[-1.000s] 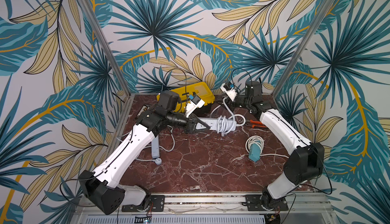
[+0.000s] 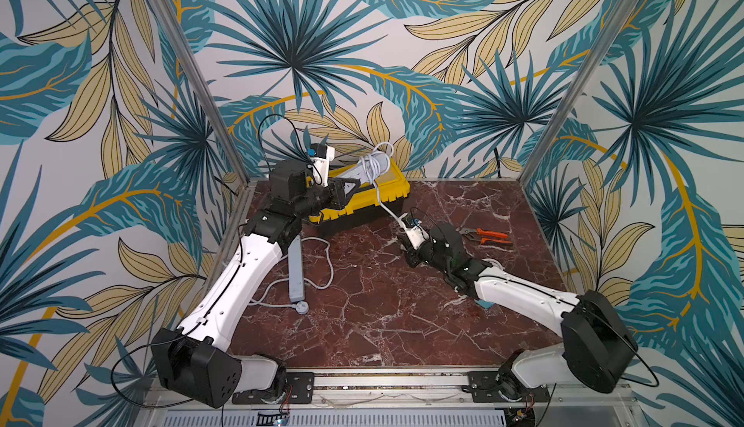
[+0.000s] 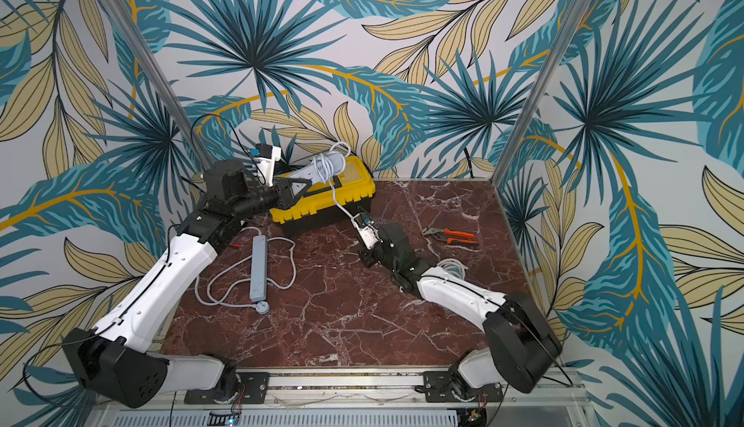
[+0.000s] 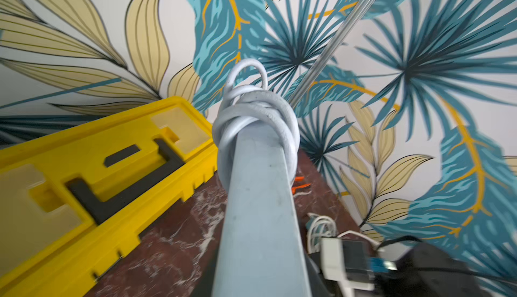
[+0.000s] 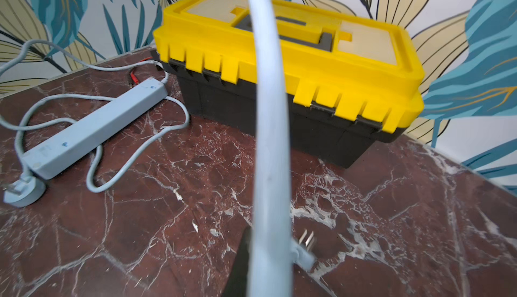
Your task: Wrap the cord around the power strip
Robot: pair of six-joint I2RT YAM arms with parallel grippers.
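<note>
A light grey power strip [image 4: 258, 210] is raised above the toolbox in my left gripper [image 2: 348, 188], which is shut on it. Several loops of white cord [image 4: 255, 100] circle its far end. A length of cord [image 5: 269, 135] runs from these loops down to my right gripper [image 2: 407, 241], lower and to the right near the toolbox's front. In the right wrist view this cord crosses close over the gripper, with a plug [image 5: 301, 251] just behind it. The right gripper is shut; whether the cord is between its fingers is hard to tell.
A yellow-and-black toolbox [image 5: 210, 54] stands at the back. A second power strip [image 5: 97, 127] with loose cord lies on the left of the table. Orange pliers [image 3: 457, 235] and a cord bundle [image 3: 453, 266] lie to the right. The front middle is clear.
My left gripper has raised the wrapped strip and carried it back over the toolbox. My right arm has come down and toward the middle, with cord now stretched between strip and gripper.
</note>
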